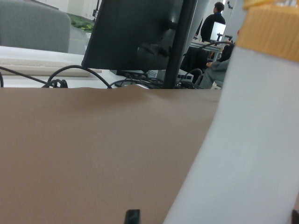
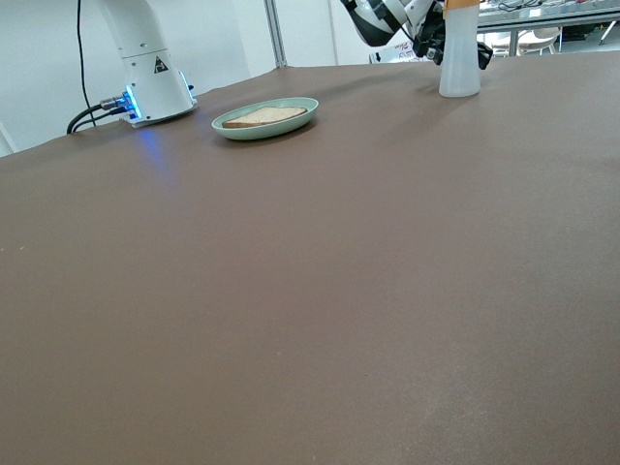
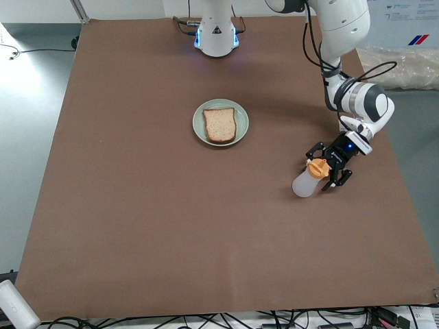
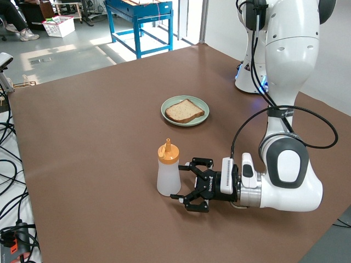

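A squeeze bottle (image 3: 304, 184) with translucent white body and orange cap stands upright on the brown tabletop, also seen as the bottle (image 4: 168, 175) in the right view. My black gripper (image 4: 186, 183) is low beside it, fingers spread open around or just at the bottle's side. In the wrist view the bottle (image 1: 247, 130) fills the right, between the fingertips; whether they touch it I cannot tell. A slice of bread (image 3: 219, 125) lies on a pale green plate (image 3: 241, 123) near the middle of the table.
The robot base (image 3: 215, 34) stands at the table's back edge, with cables. The table (image 3: 171, 219) is otherwise clear. Cables and equipment lie beyond its edges.
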